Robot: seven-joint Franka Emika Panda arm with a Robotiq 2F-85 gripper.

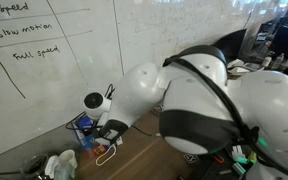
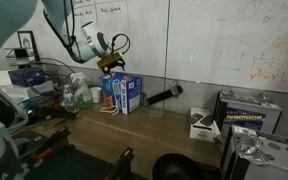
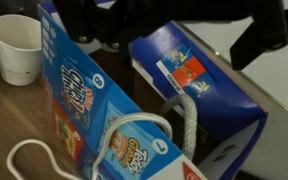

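A blue snack box with an open top fills much of the wrist view, and a white rope loops out of it. Also in exterior view 2, the blue box stands on the table near the whiteboard, with the white rope along its side. My gripper is just above the box. In the wrist view the gripper stands open, its dark fingers spread wide above the box opening. Nothing shows between them. Most of the box is hidden by the arm in exterior view 1.
A white paper cup stands beside the box. Farther right along the table are a black stapler-like object, a small white box, a dark round bowl and toasters. The middle of the table is mostly clear.
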